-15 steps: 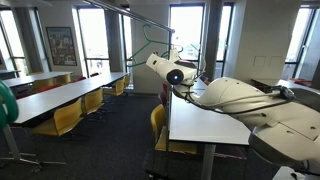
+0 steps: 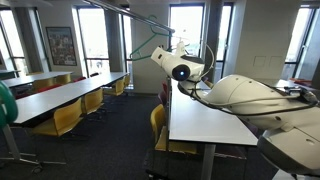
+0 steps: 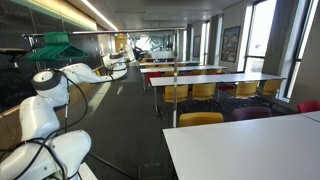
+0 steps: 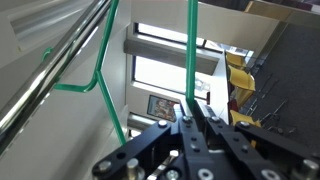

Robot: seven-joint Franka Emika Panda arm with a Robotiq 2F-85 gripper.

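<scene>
A green hanger (image 4: 191, 50) runs down the wrist view, and its lower bar end sits in my gripper, shut on it. Another stretch of green tubing bends beside the metal rail (image 4: 60, 65) at the left; whether it touches the rail I cannot tell. In exterior view 1 the thin green hanger (image 2: 152, 42) shows beside the end of the arm, below the rail (image 2: 112, 9). More green hangers (image 3: 60, 47) hang in exterior view 2 at the upper left.
A white table (image 2: 205, 122) stands under the arm, with a yellow chair (image 2: 158, 120) at its side. Long tables and chairs fill the room behind. A thin upright pole (image 2: 169, 100) stands close to the arm. Dark floor (image 2: 100, 140) lies open at the left.
The arm's end and the green hanger have shifted slightly right and up in exterior view 1. The rail and furniture look the same.
</scene>
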